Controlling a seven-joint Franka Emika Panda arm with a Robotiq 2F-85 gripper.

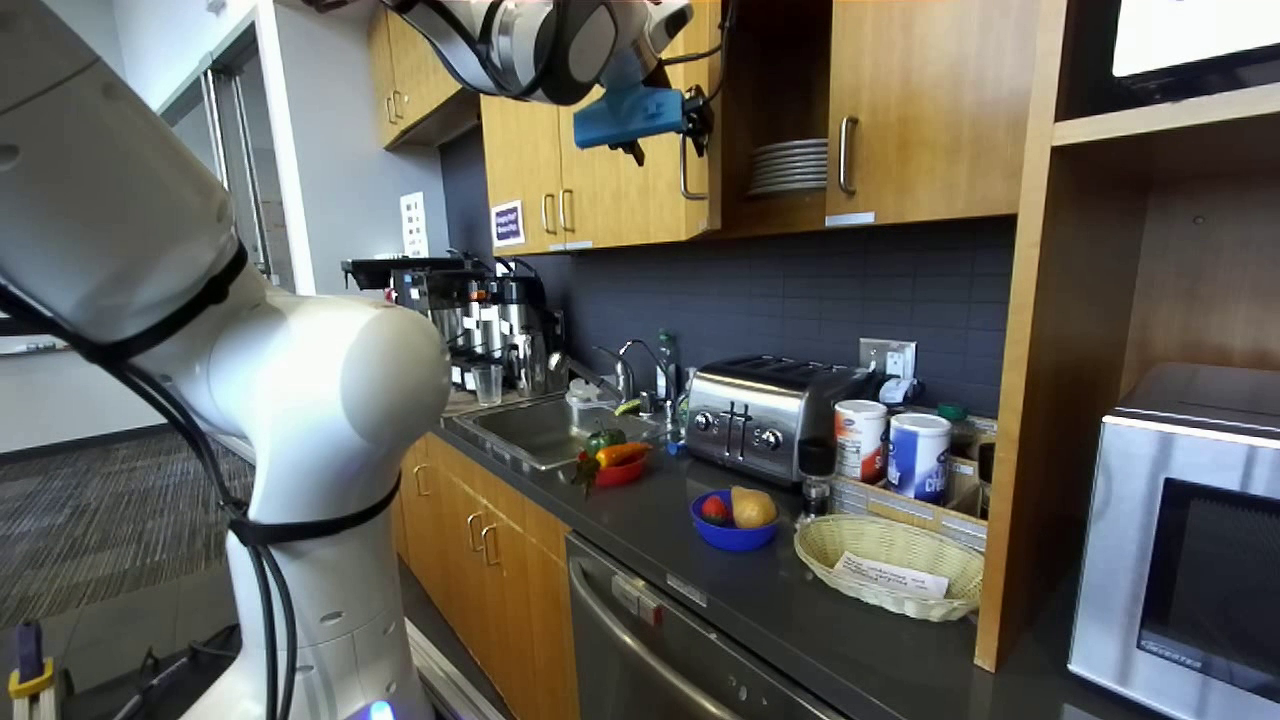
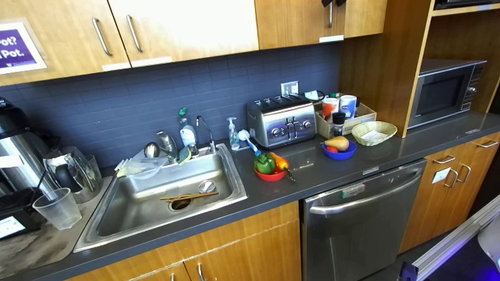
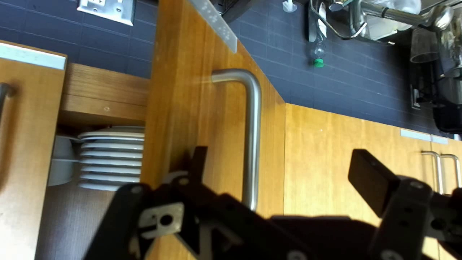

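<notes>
An upper cabinet door (image 3: 225, 112) stands swung open, with its metal handle (image 3: 253, 130) facing me. The gripper is open, its dark fingers (image 3: 366, 173) spread wide on either side of the handle in the wrist view; nothing is held. In exterior view 1 the gripper (image 1: 663, 150) hangs high beside the door's handle (image 1: 686, 174). Only the fingertips (image 2: 326, 2) show at the top of exterior view 2, near the handle (image 2: 331, 15). Inside the opened cabinet sits a stack of white plates (image 3: 112, 156). Whether a finger touches the door cannot be told.
A closed cabinet door (image 1: 930, 108) adjoins the opening. Below, the counter carries a toaster (image 2: 283, 121), a blue bowl (image 2: 340, 153), a red bowl (image 2: 270, 177) with vegetables, a wicker basket (image 2: 391, 128) and a sink (image 2: 234, 187). Open air lies before the cabinets.
</notes>
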